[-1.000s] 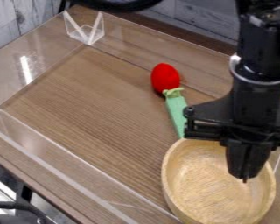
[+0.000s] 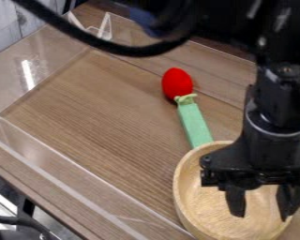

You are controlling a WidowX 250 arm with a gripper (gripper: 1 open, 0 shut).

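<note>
The black gripper (image 2: 262,197) fills the right side of the view, low over a pale round bowl (image 2: 202,216), whose right part it hides. Its two short fingers point down over the bowl, apart from each other. I see nothing between them, though the space is dark and partly hidden.
A red object (image 2: 178,82) and a green strip (image 2: 193,120) lie on the wooden table (image 2: 90,122) behind the bowl. The left and middle of the table are clear. A black cable arches across the top of the view.
The gripper has moved lower and toward the front over the bowl, and its fingers now show further apart. The cable hangs lower. The bowl, red object and green strip look unmoved.
</note>
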